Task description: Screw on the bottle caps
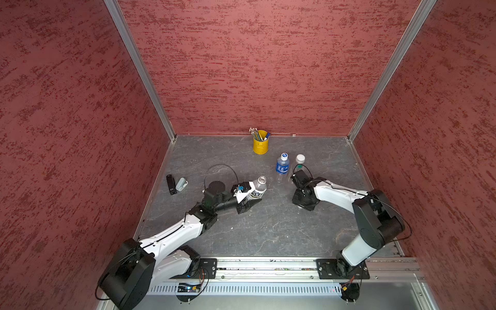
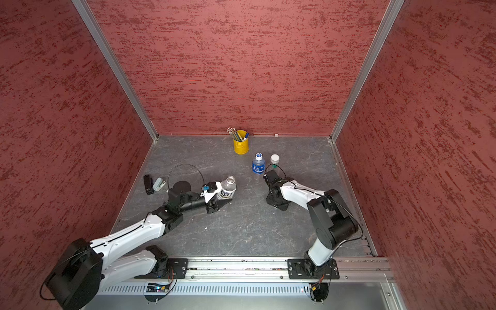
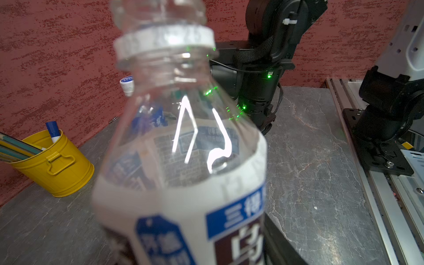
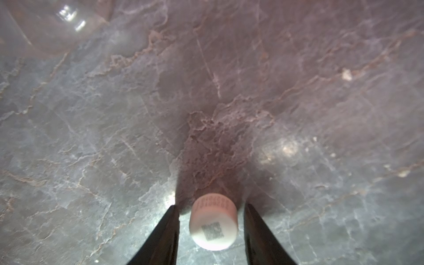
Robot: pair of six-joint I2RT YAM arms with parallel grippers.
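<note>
My left gripper (image 1: 251, 198) is shut on an uncapped clear bottle (image 3: 176, 172) with a white, blue and brown label, which it holds upright with its bare neck up. In the right wrist view, a white cap (image 4: 213, 222) is between the two fingers of my right gripper. Those fingers are part open, with a narrow gap showing on each side of the cap. Two more bottles, a blue-labelled one (image 1: 282, 165) and another with a white top (image 1: 300, 158), stand behind the right gripper, both with caps on.
At the back stands a yellow bucket (image 1: 261, 146) of pencils and pens. A black object (image 1: 171, 184) and a pale grey one (image 1: 181, 184) lie at the left. The front middle of the table (image 1: 268, 232) is clear.
</note>
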